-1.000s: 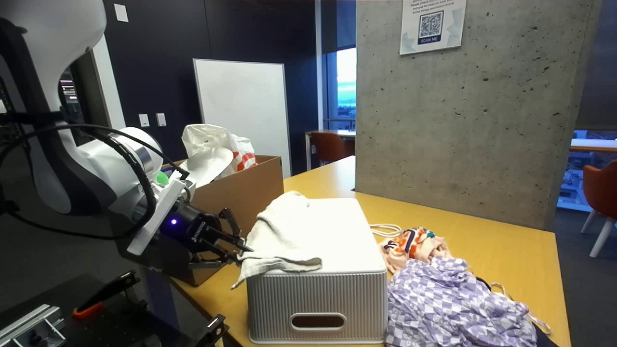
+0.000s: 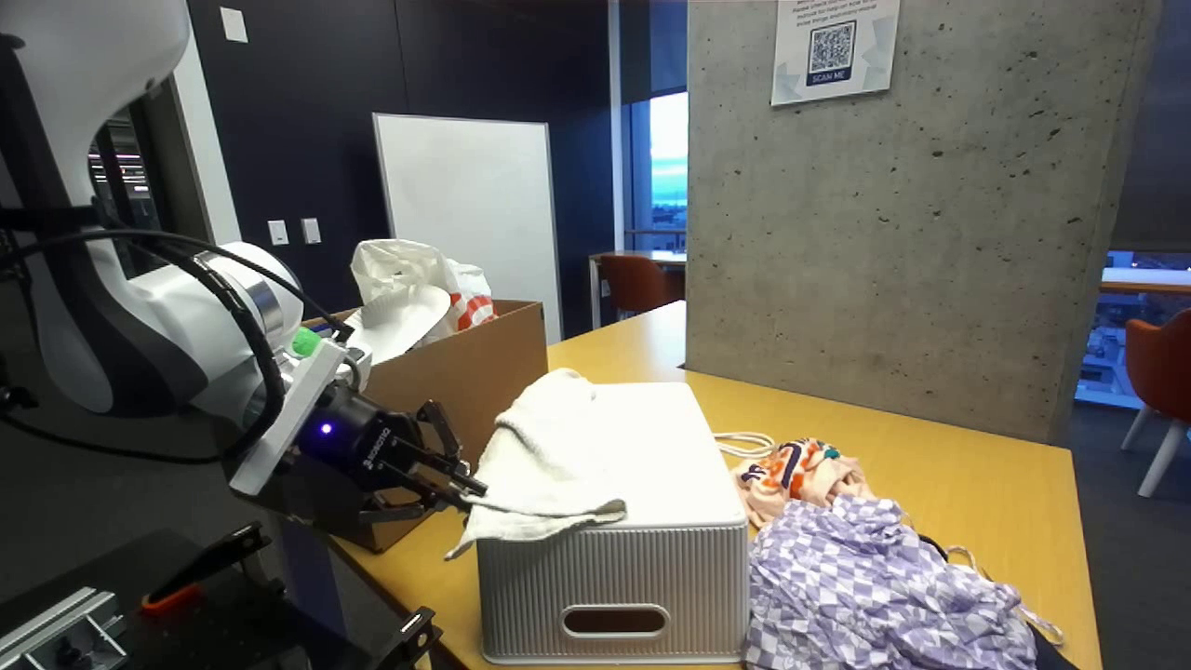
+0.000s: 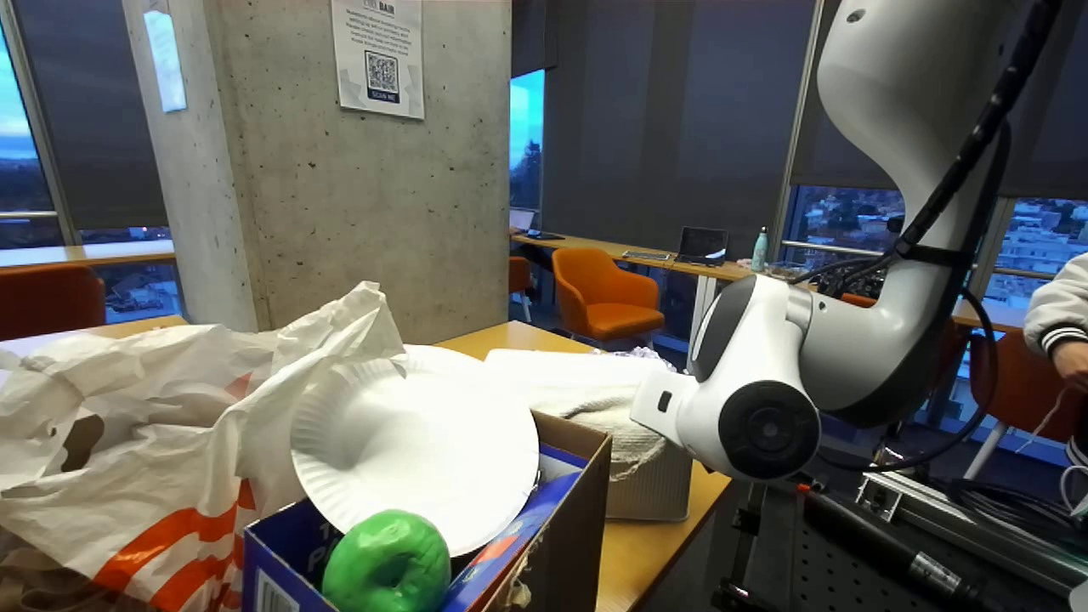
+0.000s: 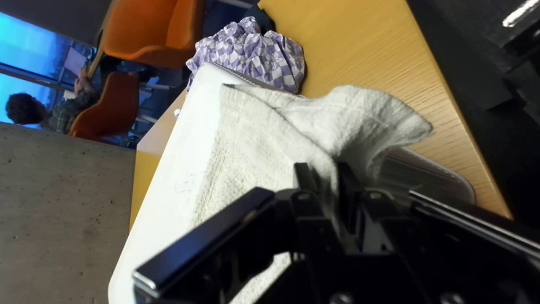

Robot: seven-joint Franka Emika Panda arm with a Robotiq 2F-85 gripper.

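Observation:
A white cloth (image 2: 543,458) lies draped over the left front part of a white ribbed storage box (image 2: 625,575), and one corner hangs past its edge. At that edge, my gripper (image 2: 477,499) reaches in from the left. In the wrist view, a fold of the cloth (image 4: 283,134) runs between my fingertips, which stand close together with a narrow gap; whether they grip it is unclear. The arm mostly hides the gripper in exterior view 2, where part of the cloth (image 3: 612,413) shows on the box.
A purple checked cloth (image 2: 882,586) and a peach patterned cloth (image 2: 798,475) lie right of the box. Behind my gripper stands a cardboard box (image 2: 491,363) holding a white bag, a paper plate (image 3: 439,439) and a green ring (image 3: 388,566). Open table (image 2: 983,491) extends at the right.
My arm has shifted slightly left and down in exterior view 1. The cloth's front edge has moved a little at the box's corner; the storage box looks nearly unmoved.

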